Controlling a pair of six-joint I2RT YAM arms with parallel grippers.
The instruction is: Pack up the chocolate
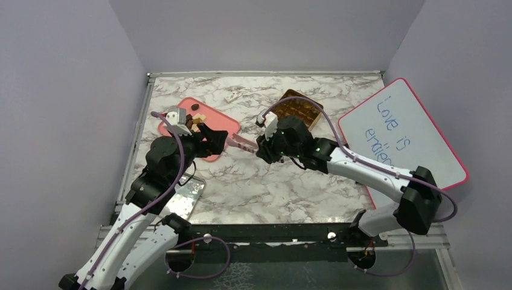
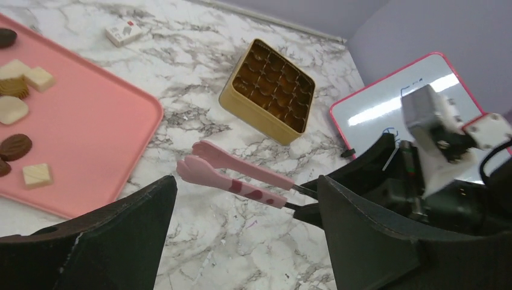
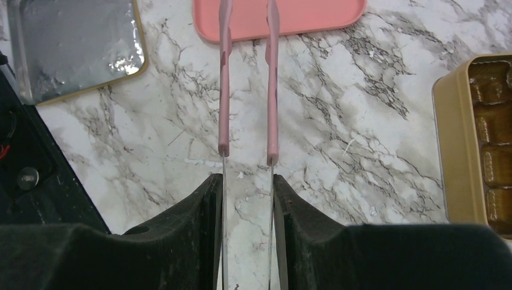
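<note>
Pink-tipped tongs (image 2: 241, 187) reach out over the bare marble, with my right gripper shut on their thin metal end. Both tong arms stand apart with nothing between them. My left gripper (image 1: 222, 142) is open near the tong tips; whether it touches them I cannot tell. Dark and pale chocolates (image 2: 36, 175) lie on the pink tray (image 2: 121, 130), at left in the left wrist view. A gold box (image 2: 259, 118) with brown compartments stands at the back; the cells I can see look empty.
A shiny grey piece with a gold edge (image 3: 140, 45) lies front left. A small white block (image 2: 124, 33) sits behind the tray. The whiteboard (image 1: 410, 127) leans at right. Marble between tray and box is clear.
</note>
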